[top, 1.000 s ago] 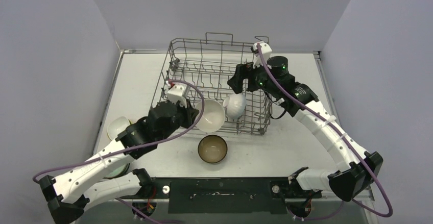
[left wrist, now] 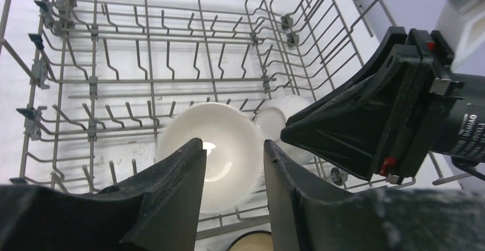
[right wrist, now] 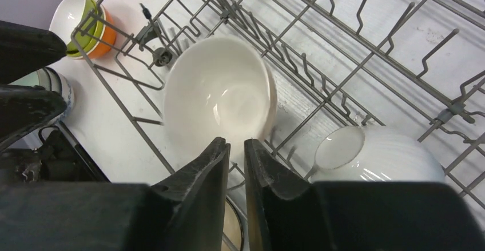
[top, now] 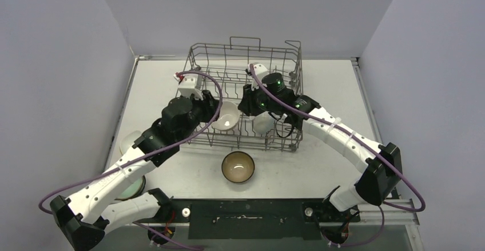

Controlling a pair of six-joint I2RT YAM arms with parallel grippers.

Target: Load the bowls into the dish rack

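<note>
A cream bowl point(top: 227, 114) point(left wrist: 209, 131) point(right wrist: 211, 91) stands tilted in the dish rack point(top: 246, 50). My left gripper point(top: 214, 105) is over it, fingers apart; I cannot tell whether they touch it. My right gripper point(top: 245, 107) hovers beside it with a narrow gap between its fingers and nothing seen held. A white bowl point(top: 263, 124) point(right wrist: 383, 154) lies on its side in the rack, to the right. A brown bowl point(top: 238, 167) sits on the counter in front of the rack.
Stacked bowls point(top: 129, 188) point(right wrist: 77, 19) stand at the left of the counter, partly behind the left arm in the top view. The counter right of the rack point(top: 337, 85) is clear. Grey walls enclose both sides and the back.
The cream bowl has moved back and left into the rack, with my left gripper moving back too. My right gripper has moved left and down toward it.
</note>
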